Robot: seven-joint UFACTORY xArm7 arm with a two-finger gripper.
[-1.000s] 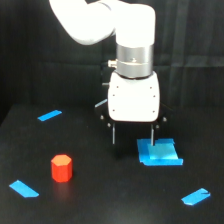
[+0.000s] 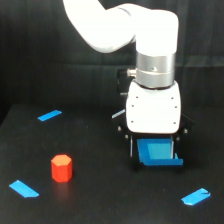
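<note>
A blue square object point(image 2: 158, 150) with a wider lower front edge lies on the black table, right of centre. Its rear part is hidden behind my gripper point(image 2: 153, 155), which hangs directly over or just behind it. The two thin dark fingers stand wide apart, one toward each side of the blue object, so the gripper is open. Whether either finger touches the object I cannot tell. An orange-red hexagonal block point(image 2: 62, 168) stands upright at the left front, well clear of the gripper.
Strips of blue tape lie on the table: one at the back left point(image 2: 50, 115), one at the front left point(image 2: 23, 188), one at the front right point(image 2: 196, 197). Between the red block and the gripper the table is bare. A dark curtain point(image 2: 40, 60) hangs behind.
The arm and its gripper have shifted right and somewhat lower, from left of the blue object to over it. The blue object, red block and tape are where they were.
</note>
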